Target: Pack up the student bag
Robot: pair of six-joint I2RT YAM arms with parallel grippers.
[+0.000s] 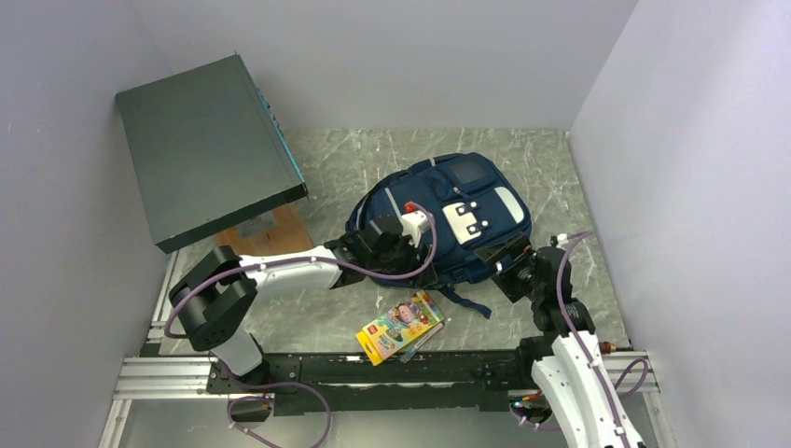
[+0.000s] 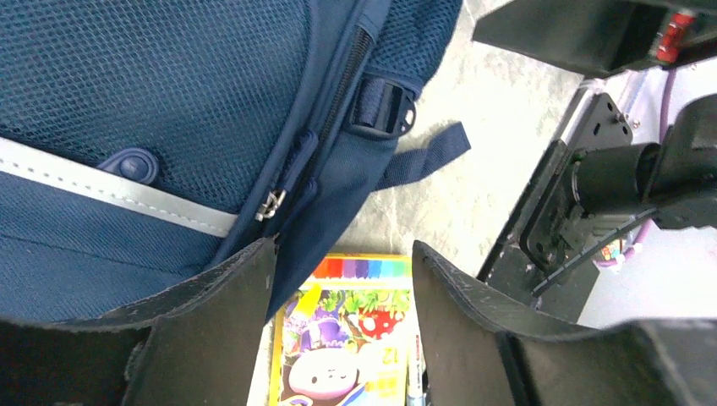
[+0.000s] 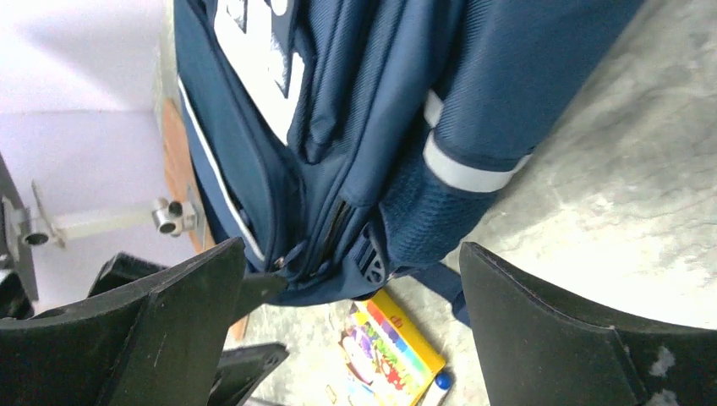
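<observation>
A navy backpack [image 1: 476,205] lies on the marble surface, a strap trailing toward the front. My left gripper [image 1: 422,271] hangs open over its front-left edge, with the zipper pulls [image 2: 292,169] between and above its fingertips in the wrist view. My right gripper [image 1: 499,261] is open at the bag's lower right, over the strap and fabric edge [image 3: 457,178]. A colourful boxed set [image 1: 396,327] and a slim pen [image 1: 420,343] lie in front of the bag.
A dark tilted panel [image 1: 205,149] over a wooden board [image 1: 266,238] occupies the left. Walls bound the back and right. Bare surface shows behind the bag and at the right.
</observation>
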